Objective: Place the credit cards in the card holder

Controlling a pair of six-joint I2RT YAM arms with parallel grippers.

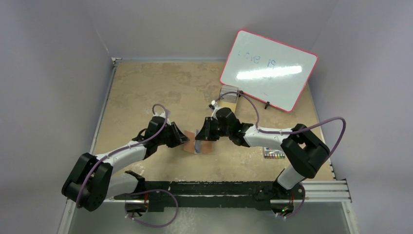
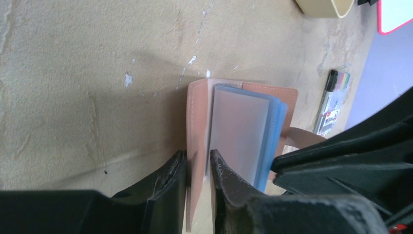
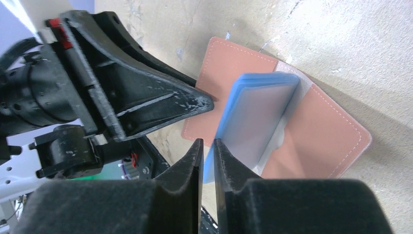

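The brown card holder (image 1: 189, 146) lies spread open on the table between both arms, its clear blue-edged sleeves (image 2: 238, 129) standing up from the middle. In the left wrist view my left gripper is part open, one finger on each side of the holder's raised cover flap (image 2: 196, 117). My right gripper is shut on the blue edge of the sleeves, as the right wrist view shows. One of its black fingers (image 2: 311, 163) also appears at the right of the left wrist view. I cannot make out any loose credit card.
Behind the right arm stands a tan box (image 1: 227, 105) with a grey part, beside a whiteboard (image 1: 270, 68) with a red frame. A pack of coloured markers (image 1: 274, 153) lies under the right forearm. The table's left and back left are clear.
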